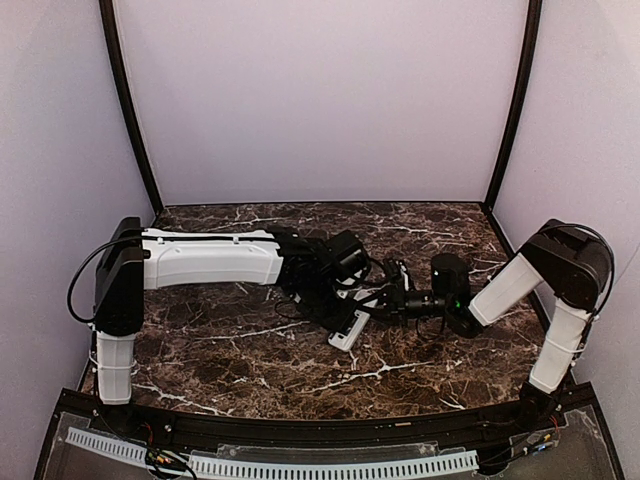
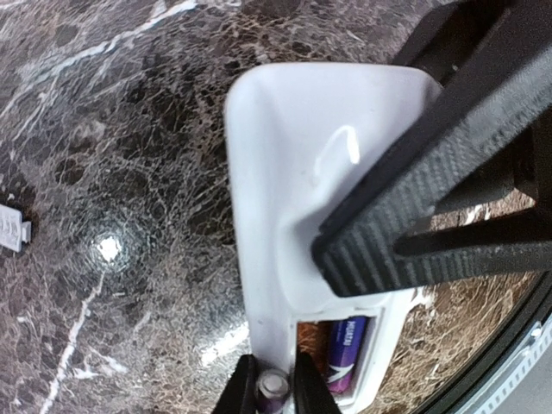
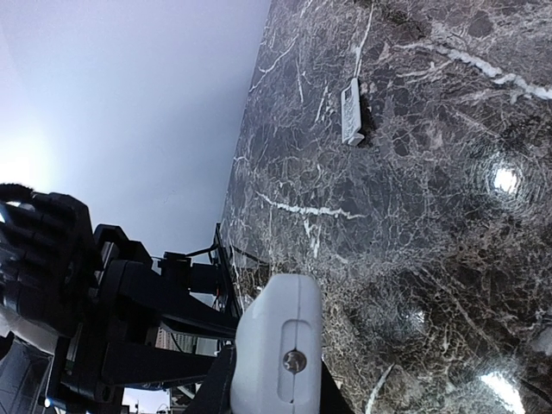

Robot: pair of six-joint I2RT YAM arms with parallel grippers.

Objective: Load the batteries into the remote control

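The white remote [image 2: 293,172] is held above the table by my right gripper [image 1: 376,303], shut on its upper end. In the left wrist view its open compartment shows a purple battery [image 2: 343,354] and an orange-brown surface beside it. My left gripper is shut on a second battery [image 2: 271,390], whose metal end faces the camera at the compartment's left edge. From the top view the two grippers meet at the middle of the table, the left arm partly hiding the remote. In the right wrist view the remote [image 3: 276,345] appears end-on.
A small white piece, likely a cover, lies on the marble table, also at the left edge of the left wrist view [image 2: 10,228]. The table's front and back are clear; walls surround it.
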